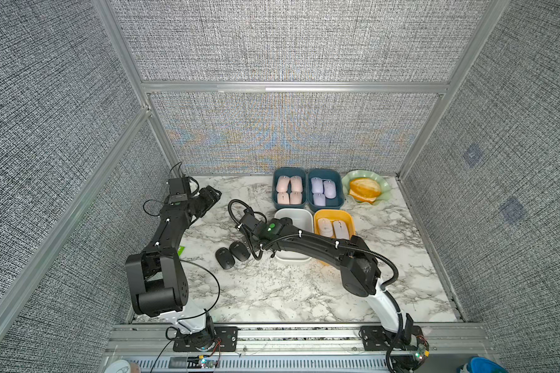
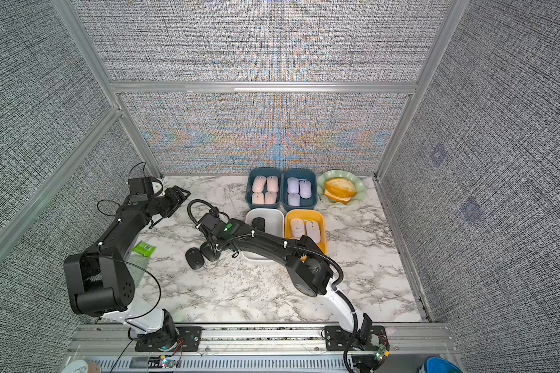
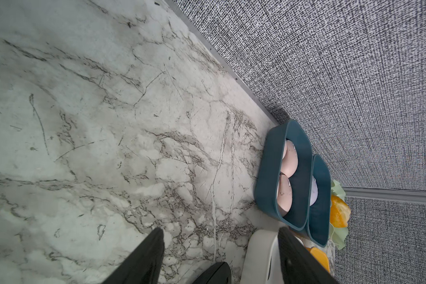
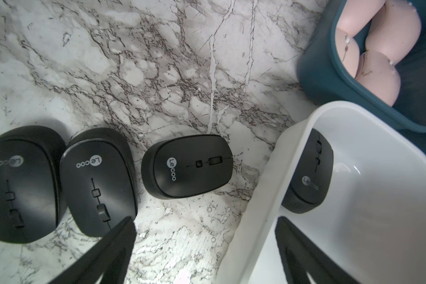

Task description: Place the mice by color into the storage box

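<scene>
Two black mice [image 1: 224, 256] lie on the marble left of the white box, and a third black mouse [image 4: 187, 165] lies sideways between them and the box. The white box [image 4: 374, 213] holds one black mouse [image 4: 312, 165] along its left wall. My right gripper is open over the third mouse and the box's near wall, with nothing between its fingers. My left gripper stands open and empty at the back left, raised over bare table. Pink mice [image 1: 283, 184] fill one teal box; lilac mice [image 1: 329, 188] sit in the other; white mice [image 1: 340, 229] are in the yellow box.
A green plate [image 1: 379, 180] with bread stands at the back right. A green packet [image 2: 143, 249] lies under the left arm. The back left and right front of the table are clear. The right arm spans the white and yellow boxes.
</scene>
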